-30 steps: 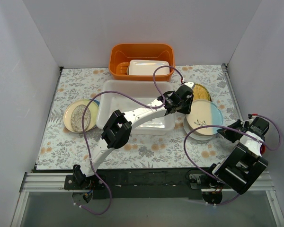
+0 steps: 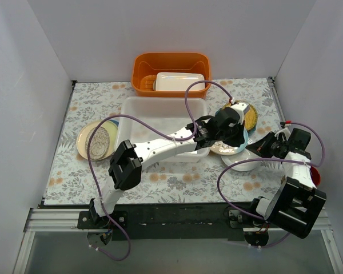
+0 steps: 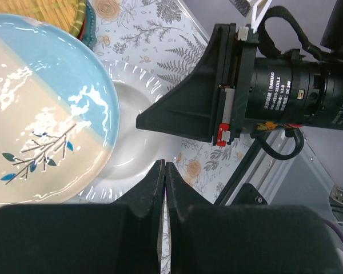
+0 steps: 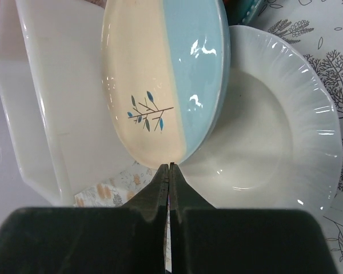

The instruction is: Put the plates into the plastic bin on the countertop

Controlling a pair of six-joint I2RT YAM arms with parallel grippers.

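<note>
The cream-and-blue plate (image 2: 223, 149) lies against the right side of the white plastic bin (image 2: 160, 117), tilted, partly over a white fluted plate (image 2: 238, 171). My left gripper (image 2: 241, 144) hangs above the plates. Its fingertips meet in the left wrist view with nothing between them, and the cream-and-blue plate (image 3: 40, 114) is to their left, outside them. My right gripper (image 2: 251, 150) is at the plates' right. In the right wrist view its fingers are closed together, empty, just below the lower rim of the cream-and-blue plate (image 4: 143, 74); the white plate (image 4: 263, 131) spreads to the right.
Behind the white bin stands an orange bin (image 2: 146, 61) with a white container (image 2: 180, 81) inside. Several stacked plates (image 2: 83, 142) are on the left. A woven yellow plate (image 2: 251, 117) lies behind the work area. The front middle of the patterned countertop is clear.
The cream-and-blue plate has shifted left toward the white bin, uncovering more of the white plate. My left gripper has come off its rim and moved right; my right gripper has moved left. The fingers of my left gripper closed on empty air and missed the cream-and-blue plate.
</note>
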